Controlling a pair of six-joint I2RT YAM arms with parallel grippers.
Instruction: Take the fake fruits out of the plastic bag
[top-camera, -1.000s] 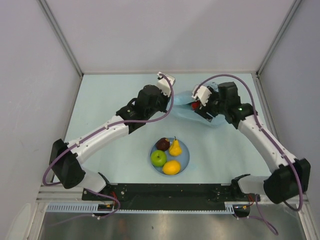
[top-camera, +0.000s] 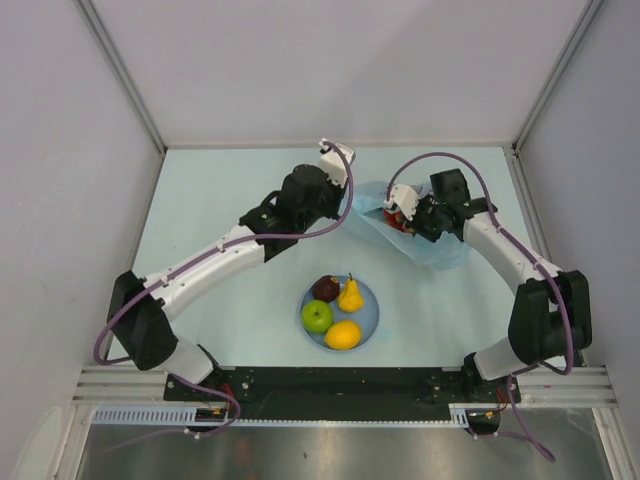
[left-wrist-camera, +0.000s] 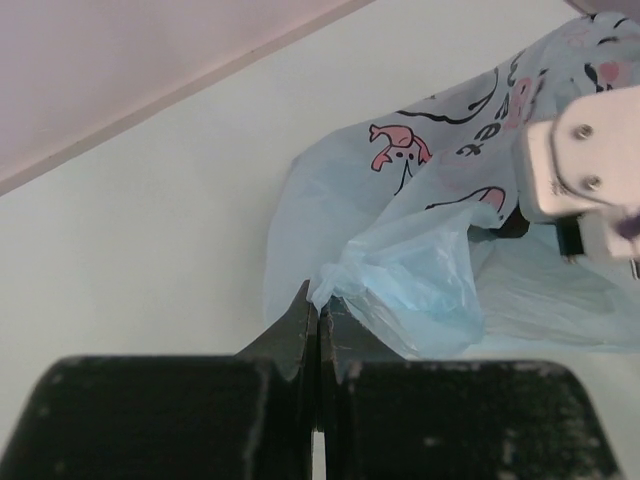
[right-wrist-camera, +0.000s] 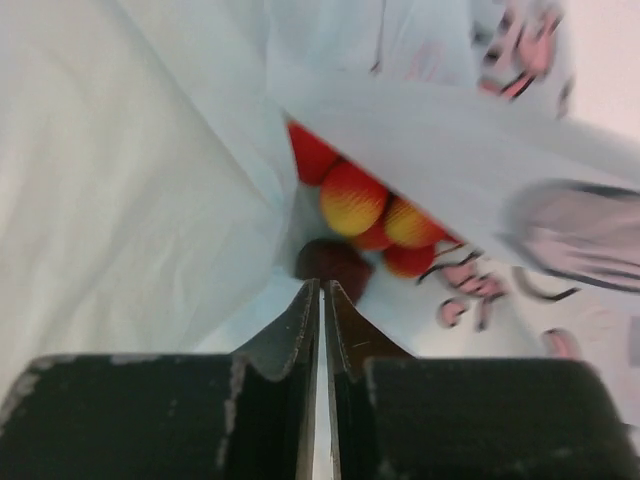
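Observation:
A light blue printed plastic bag (top-camera: 430, 250) lies at the back right. My left gripper is shut on a crumpled end of it. My right gripper is inside the bag's opening, shut, its fingertips at a dark reddish-brown fruit (right-wrist-camera: 330, 258); whether it grips that fruit is hard to tell. Red-orange fruits (right-wrist-camera: 352, 200) are bunched just beyond, under a fold of the bag.
A blue plate (top-camera: 365, 330) at the front centre holds a dark fruit (top-camera: 325, 288), a yellow pear (top-camera: 350, 296), a green apple (top-camera: 317, 317) and a yellow fruit (top-camera: 343, 335). The table's left side is clear.
The right arm has shifted leftward. The left arm is nearly unchanged, slightly right of before.

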